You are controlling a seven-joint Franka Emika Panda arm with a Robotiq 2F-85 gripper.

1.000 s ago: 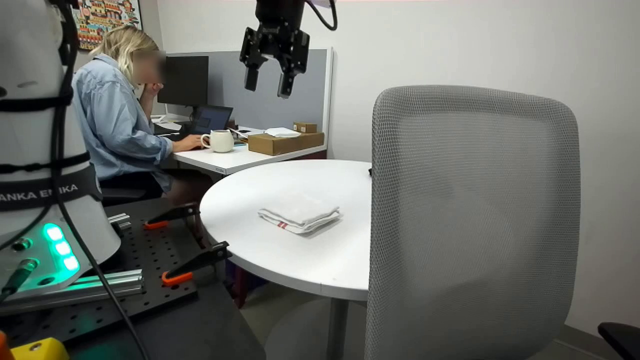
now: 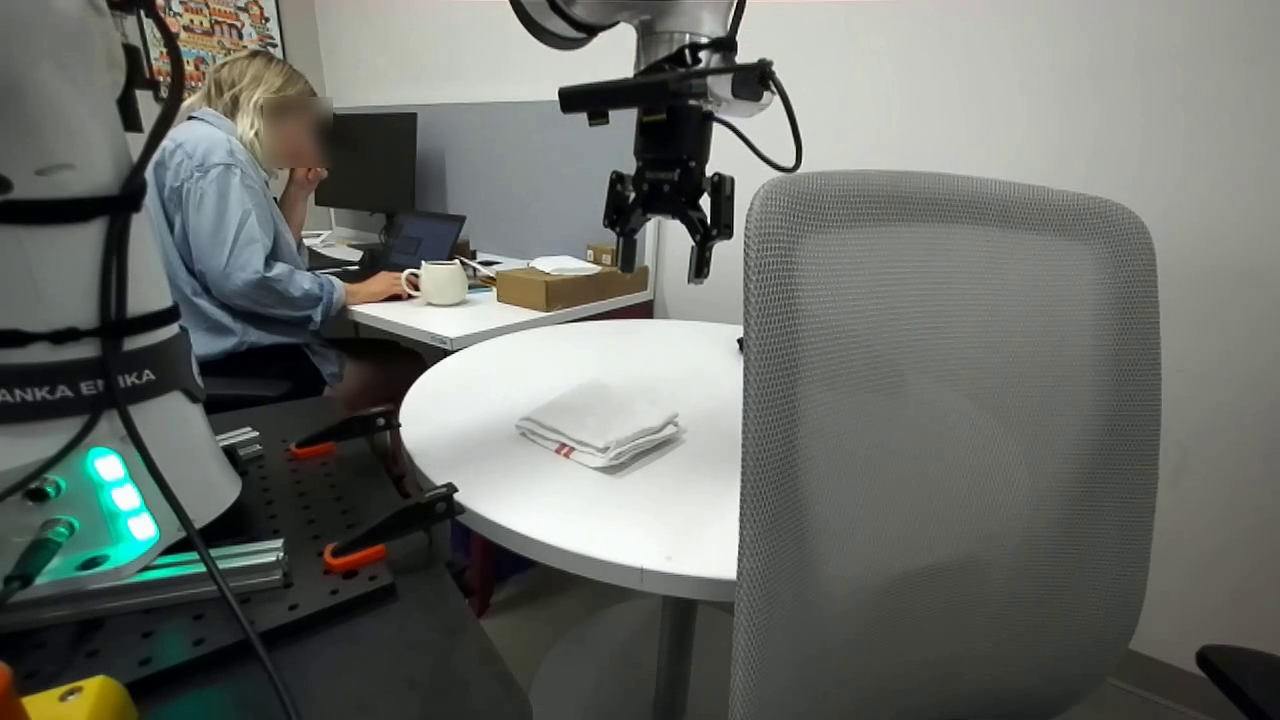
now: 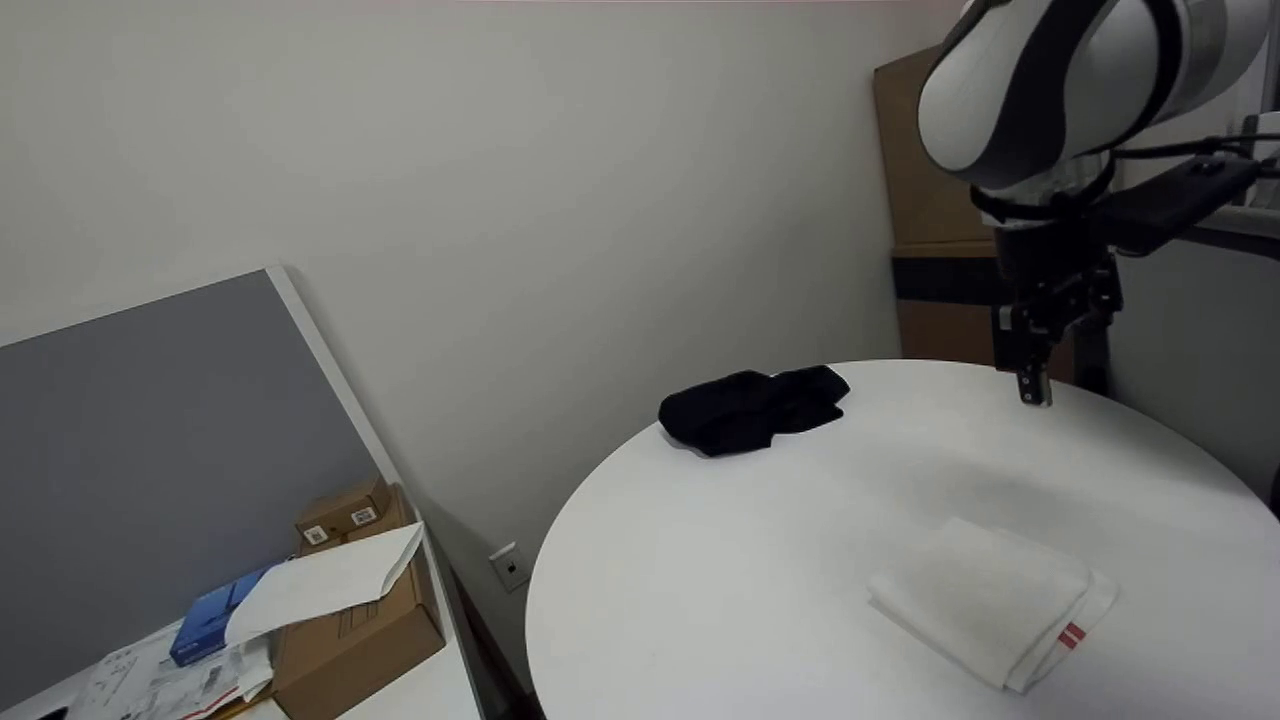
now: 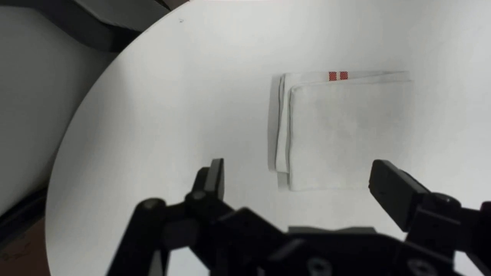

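Observation:
A white cloth (image 2: 600, 424) with two small red stripes lies folded flat on the round white table (image 2: 516, 504). In the wrist view the folded cloth (image 4: 350, 133) shows up right of centre, its striped edge on the far side from the gripper's base. High above the table hangs my gripper (image 2: 661, 266), its fingers open and empty. The fingers (image 4: 214, 179) stand wide apart in the wrist view, well clear of the cloth. From the second exterior view, the cloth (image 3: 990, 600) is at the lower right and the gripper (image 3: 1034, 390) is up behind it.
A crumpled black cloth (image 3: 750, 410) rests at the table's edge by the wall. A grey mesh chair back (image 2: 948, 456) hides the table's right part in exterior view 1. A person (image 2: 240, 228) sits at a neighbouring desk. Much of the tabletop is bare.
My gripper has moved right and lower in exterior view 1, and is still open. The folded white cloth has stayed in place.

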